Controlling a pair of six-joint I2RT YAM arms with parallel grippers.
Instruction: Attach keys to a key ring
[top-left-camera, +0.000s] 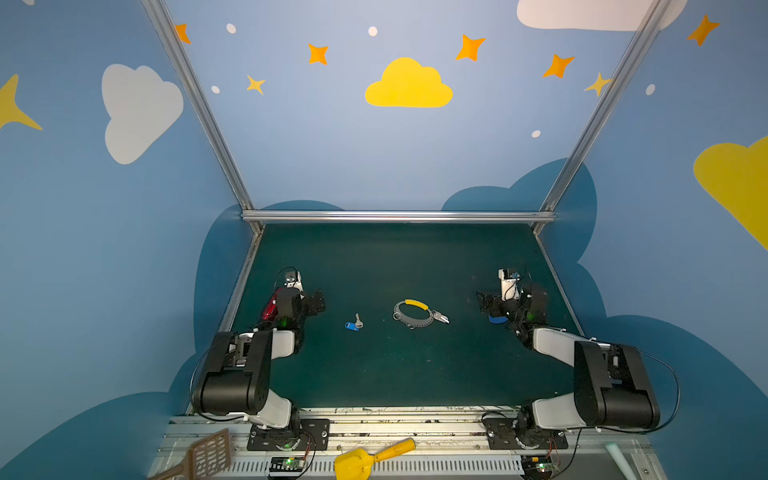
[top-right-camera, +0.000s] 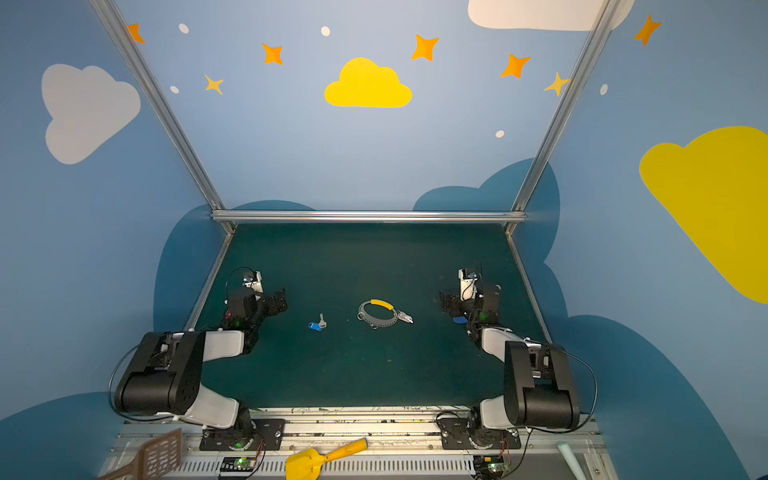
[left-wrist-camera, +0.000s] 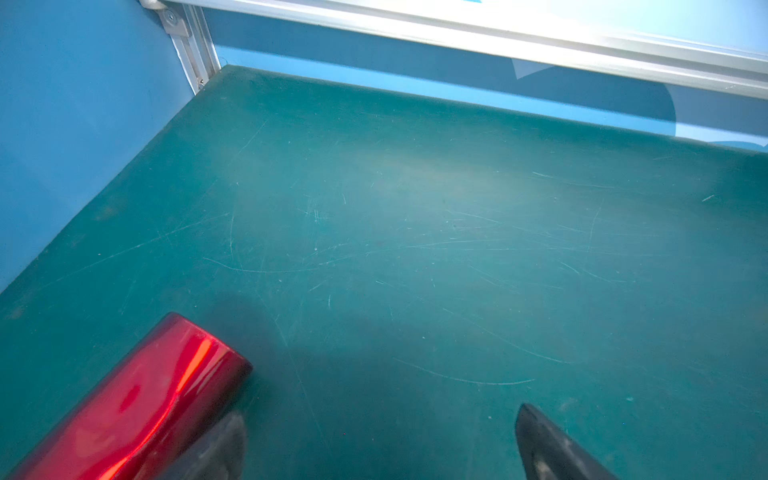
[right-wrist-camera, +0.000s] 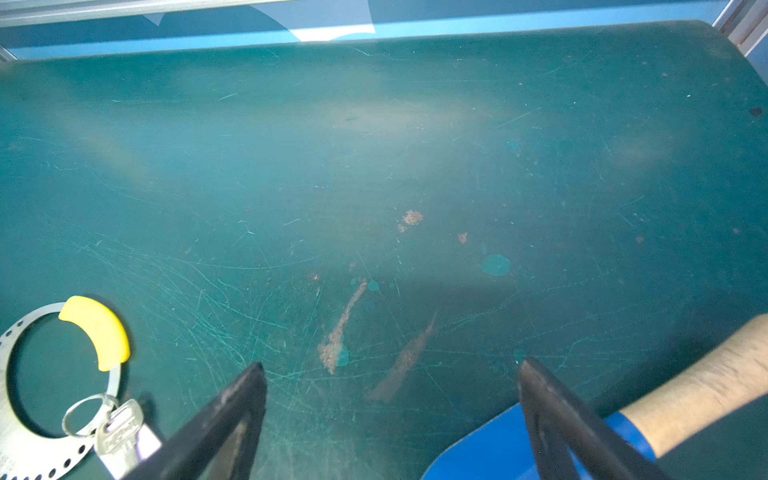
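Note:
A large grey key ring (top-left-camera: 424, 323) with a yellow grip section (right-wrist-camera: 101, 329) lies flat near the table's middle. Hooked to its right side by a small split ring is a silver-and-white key or tag (right-wrist-camera: 121, 436). Left of the ring, apart from it, lies a small key with a blue head (top-left-camera: 352, 326). My left gripper hovers open at the left of the table, clear of the key. On the right side, my right gripper stands open too, the key ring lying to its left. Nothing is between either pair of fingers.
A red cylinder (left-wrist-camera: 152, 392) lies beside the left gripper. Under the right gripper's outer finger is a blue paddle-like object (right-wrist-camera: 492, 448) with a wooden handle (right-wrist-camera: 704, 380). The rear of the green table (top-left-camera: 400, 256) is bare. A yellow scoop (top-left-camera: 356, 462) lies outside the front edge.

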